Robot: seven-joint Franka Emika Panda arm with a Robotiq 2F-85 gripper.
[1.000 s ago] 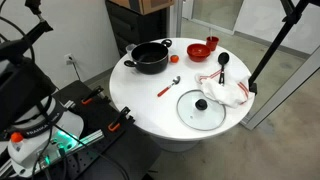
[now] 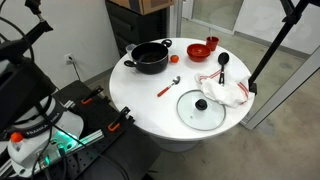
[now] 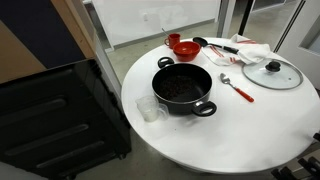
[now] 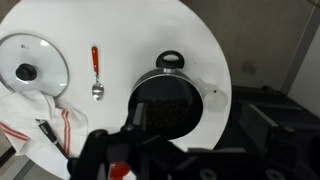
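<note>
A black two-handled pot (image 3: 182, 90) stands uncovered on the round white table; its inside (image 4: 168, 108) looks dark and holds a layer of dark grains or beans. The glass lid (image 2: 202, 110) with a black knob lies apart from it, near the table edge. Between them rests a red-handled spoon (image 4: 97, 75). In the wrist view my gripper is open above the pot, its dark fingers spread wide, with nothing seen between them. The gripper itself does not show clearly in either exterior view.
A white towel (image 2: 225, 88) with red stripes lies under a black ladle (image 2: 223, 62). A red bowl (image 3: 187, 49) and red cup (image 3: 173, 41) stand at the back. A clear cup (image 3: 150, 108) sits beside the pot. The table's front (image 3: 210, 150) is bare.
</note>
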